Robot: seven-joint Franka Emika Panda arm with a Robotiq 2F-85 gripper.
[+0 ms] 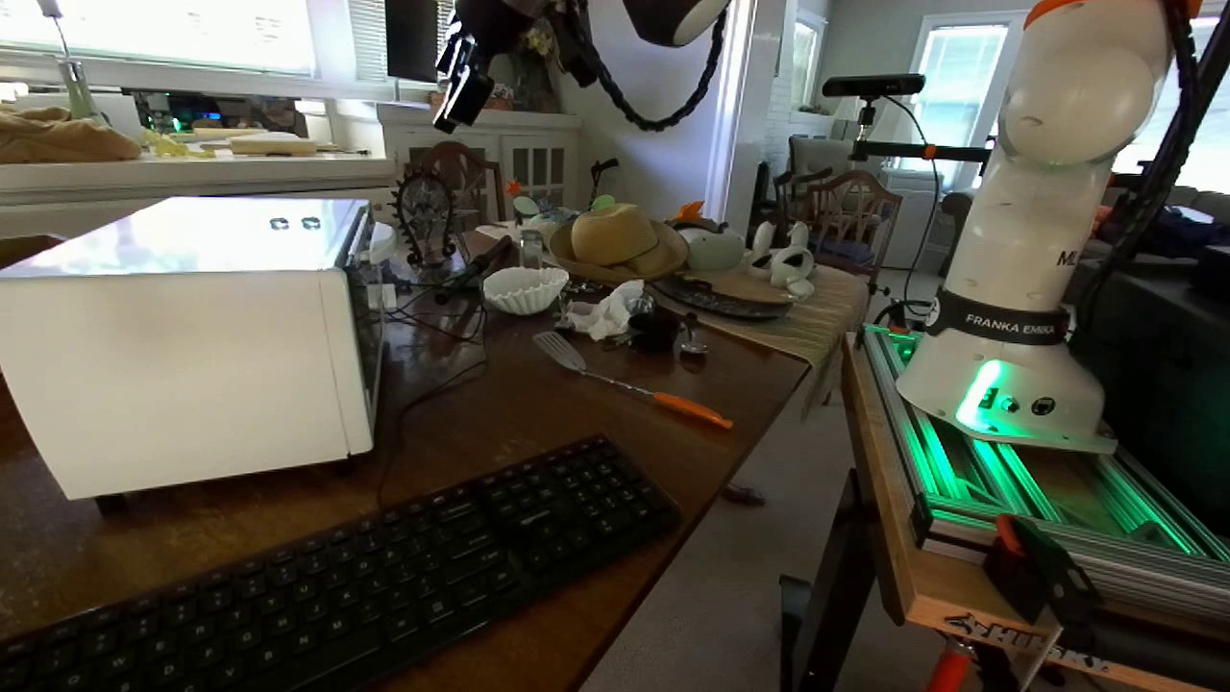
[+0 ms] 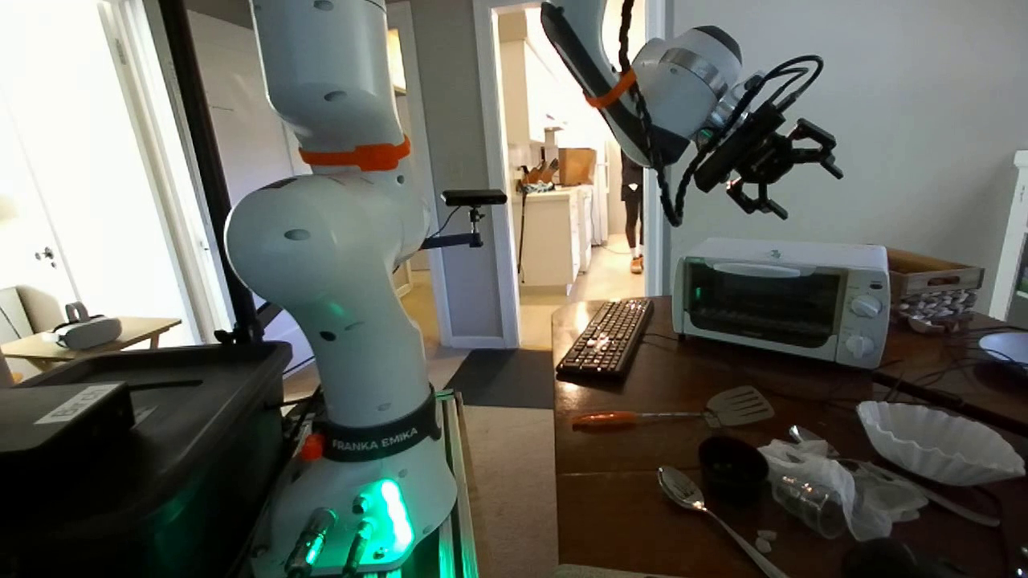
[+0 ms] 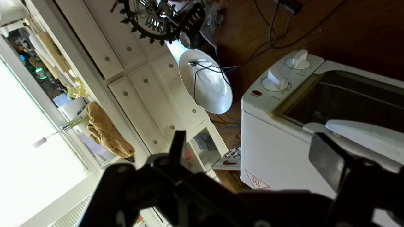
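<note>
My gripper [image 2: 811,194] hangs in the air above and in front of the white toaster oven [image 2: 782,252], tilted, its fingers spread with nothing between them. The wrist view shows the fingers [image 3: 177,147] wide apart, with the oven's top seen beyond the gap. The oven's glass door appears closed, its handle [image 3: 363,138] running along the door's edge. Two white knobs [image 3: 275,81] sit on the oven's front panel. In exterior view 1 only part of the gripper [image 1: 455,98] shows, at the top edge.
A black keyboard [image 1: 381,565] lies along the table's near side. An orange-handled spatula [image 2: 665,418], a spoon [image 2: 684,490], a black cup [image 2: 732,467] and a white fluted bowl [image 2: 940,443] are on the table. Cables [image 3: 265,47] trail beside the oven. Bare tabletop lies before the oven.
</note>
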